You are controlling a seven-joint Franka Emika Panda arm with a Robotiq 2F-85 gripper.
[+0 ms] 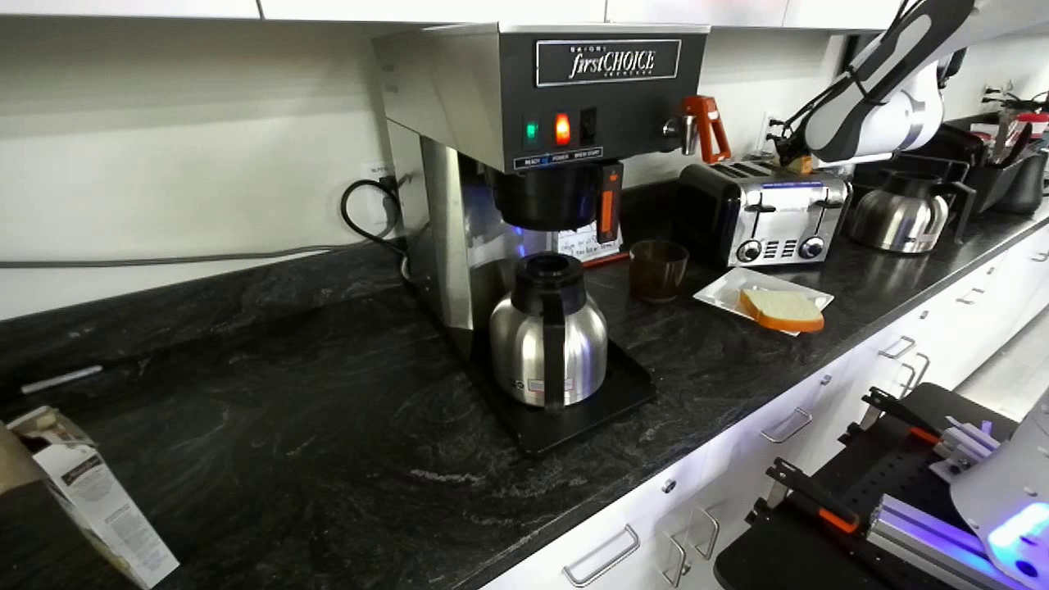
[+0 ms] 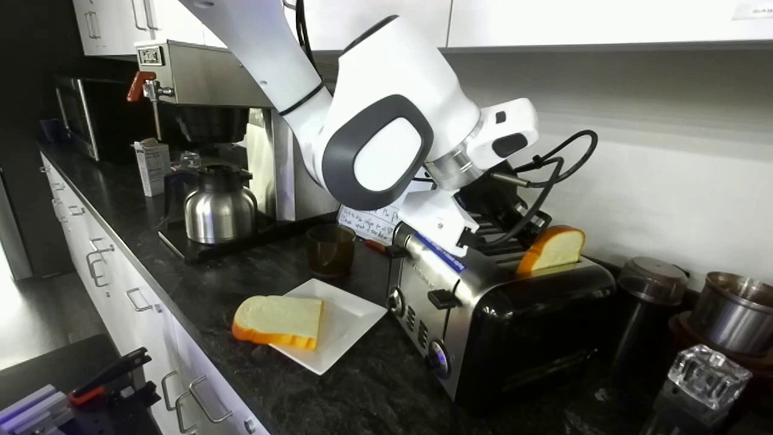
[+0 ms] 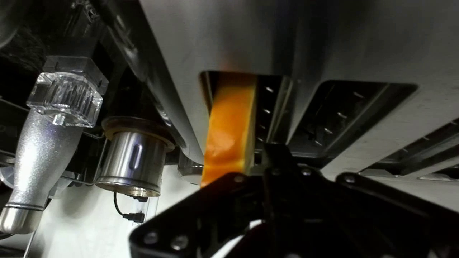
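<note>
One slice of bread (image 2: 554,250) stands upright in an end slot of the steel toaster (image 2: 464,290), its upper part above the top. In the wrist view its orange crust (image 3: 228,129) runs down into the slot. Right beside that crust, my gripper is shut, with no bread between its fingers; whether it touches the slice I cannot tell. A second slice (image 2: 279,319) lies flat on the white plate (image 2: 351,312), partly over its edge. From exterior view 2, my fingertips are largely hidden by the wrist and cables.
Next to the toaster are a metal canister (image 2: 739,312) and a clear-topped grinder (image 2: 706,377). A brown cup (image 2: 330,250) stands behind the plate. The coffee maker (image 1: 600,108) with its carafe (image 1: 551,344) is farther along the counter. White cabinets hang above.
</note>
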